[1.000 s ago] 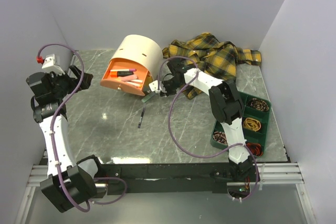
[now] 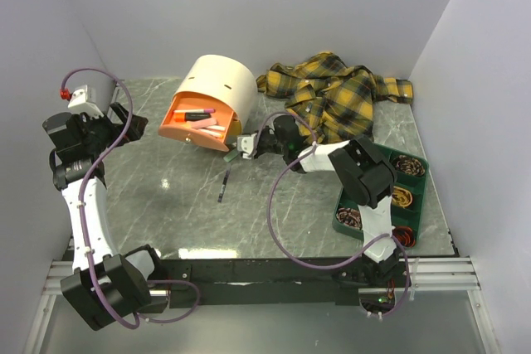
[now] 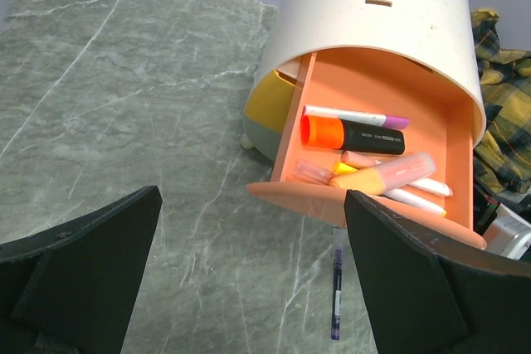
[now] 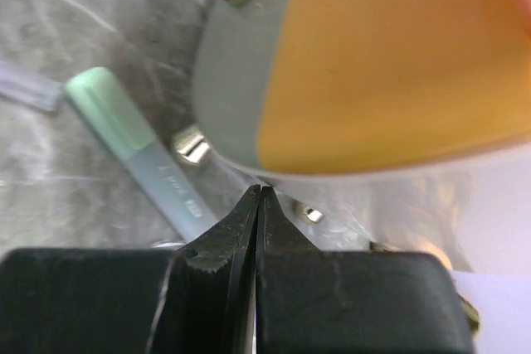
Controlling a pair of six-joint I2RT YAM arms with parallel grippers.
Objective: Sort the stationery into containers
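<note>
The green highlighter (image 4: 148,155), with a pale green cap and a grey-green body, lies on the table beside the rounded container's foot. In the right wrist view my right gripper is shut with nothing between its fingers; the highlighter's near end is just left of the tips, outside them. A thin dark pen (image 2: 224,186) lies on the table in front of the container. The container's orange drawer (image 3: 455,155) is pulled out and holds several pens, an orange-capped black marker (image 3: 365,136) among them. My left gripper stands open and empty, off to the left.
The container's white shell (image 2: 222,79) rises close behind my right gripper. A checkered shirt (image 2: 332,93) is heaped at the back right. On the right stands a green compartment tray (image 2: 421,205) with coiled items. The left and front table is clear.
My right gripper has gone from slightly open to shut and turned, coming closer under the container's edge. The highlighter remains on the table.
</note>
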